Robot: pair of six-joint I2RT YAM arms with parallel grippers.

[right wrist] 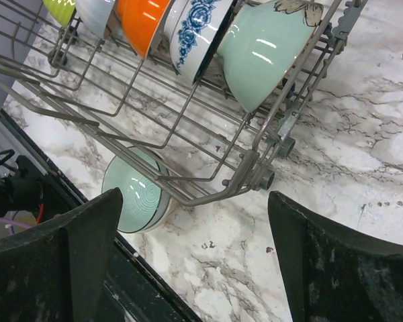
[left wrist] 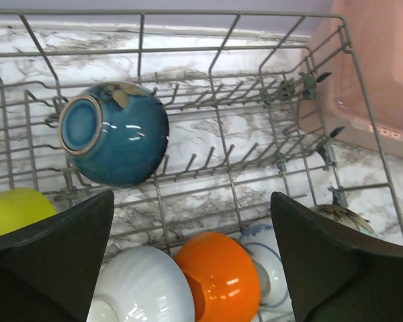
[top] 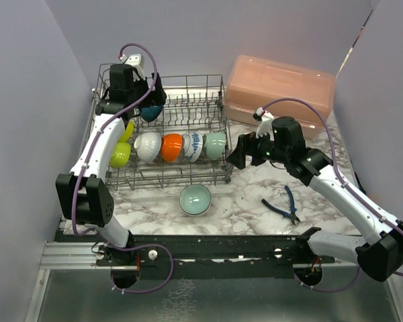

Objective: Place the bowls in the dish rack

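Note:
A wire dish rack point(top: 181, 174) holds a dark blue bowl point(left wrist: 121, 141) at the back left, yellow bowls point(top: 119, 155), and a row of white point(top: 148, 145), orange point(top: 171, 147), blue-patterned point(top: 192, 145) and pale green point(top: 215, 145) bowls. A celadon bowl point(top: 195, 200) sits on the counter in front of the rack. My left gripper is open above the rack's back half, nothing between its fingers. My right gripper is open at the rack's right front corner, empty.
A pink lidded box point(top: 279, 87) stands at the back right. Blue-handled pliers point(top: 282, 208) lie on the marble counter at right. The counter between rack and pliers is clear. The back right of the rack is empty.

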